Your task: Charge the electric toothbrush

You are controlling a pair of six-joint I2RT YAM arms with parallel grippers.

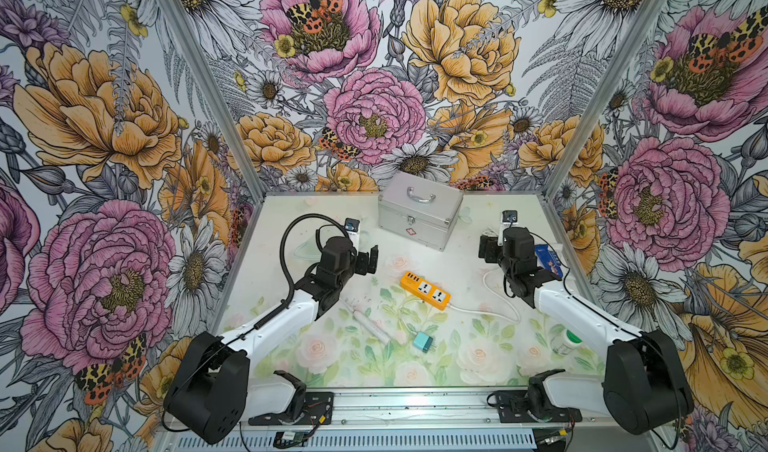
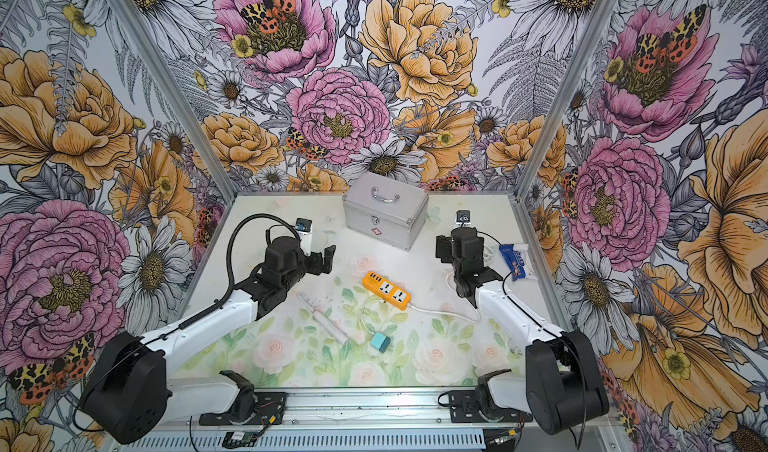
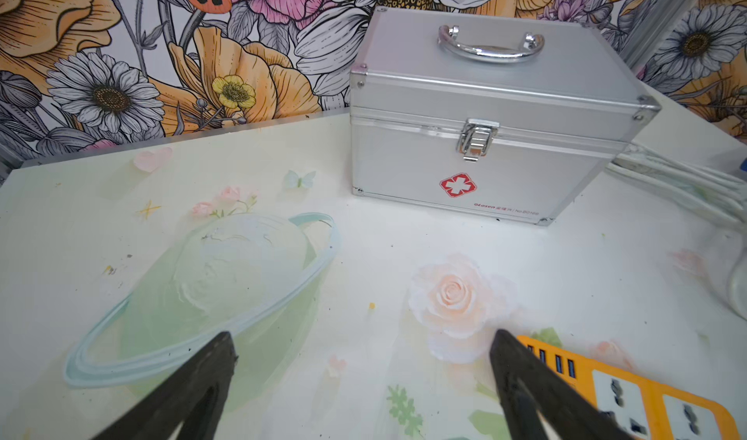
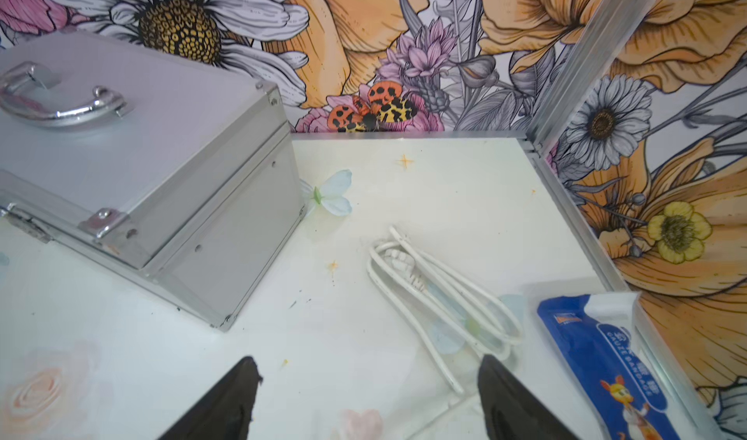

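A white electric toothbrush (image 1: 366, 323) lies on the table's front-left middle, near a teal plug-like charger (image 1: 422, 341). An orange power strip (image 1: 424, 289) with a white cord lies behind them. My left gripper (image 1: 367, 259) hovers behind the toothbrush, left of the strip; in its wrist view its fingers stand apart, nothing between. My right gripper (image 2: 445, 248) hovers right of the strip; its fingers are apart in the right wrist view, with only table between.
A silver case (image 2: 382, 220) stands at the back. A coiled white cable (image 4: 445, 297) and blue gauze packet (image 4: 603, 362) lie on the right; a translucent lidded container is at front right.
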